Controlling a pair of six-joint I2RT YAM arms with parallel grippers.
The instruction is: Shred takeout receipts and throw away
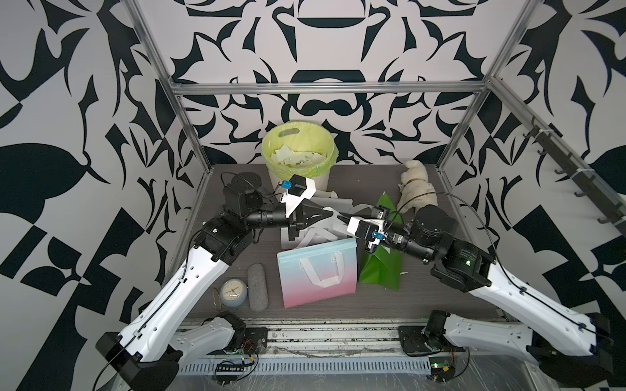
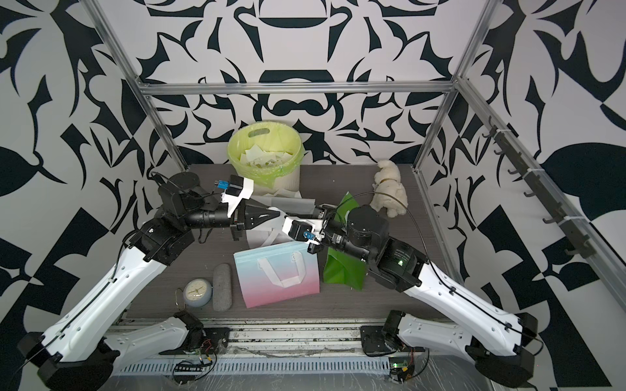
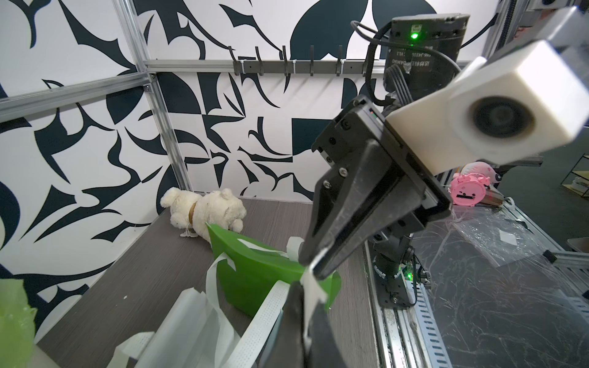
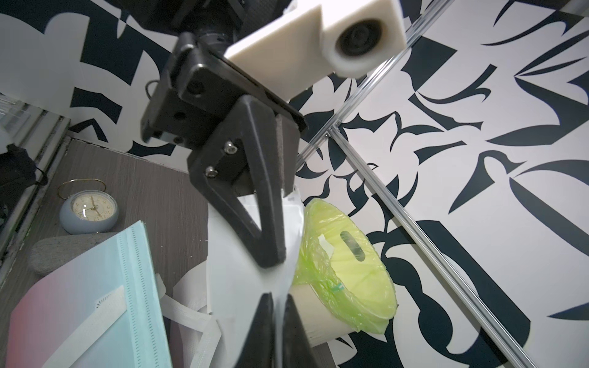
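A small white piece of paper point(image 3: 313, 289) spans the short gap between my two grippers. My left gripper point(image 1: 331, 214) is shut on its near end; in the left wrist view the paper runs down between the dark fingers. Facing it, my right gripper point(image 1: 340, 217) pinches the other end at its fingertips, and a thin pale edge shows between its fingers in the right wrist view. Any print on the paper cannot be made out. Behind stands the bin point(image 1: 320, 183), lined with a yellow-green bag and holding torn white scraps point(image 1: 296, 156).
Below the grippers lie white paper bags point(image 1: 335, 203). A blue-pink bag point(image 1: 317, 286) stands in front, a green bag point(image 1: 381, 270) to its right. A plush dog point(image 1: 414, 185), grey case point(image 1: 257, 286) and clock point(image 1: 232, 292) sit around them.
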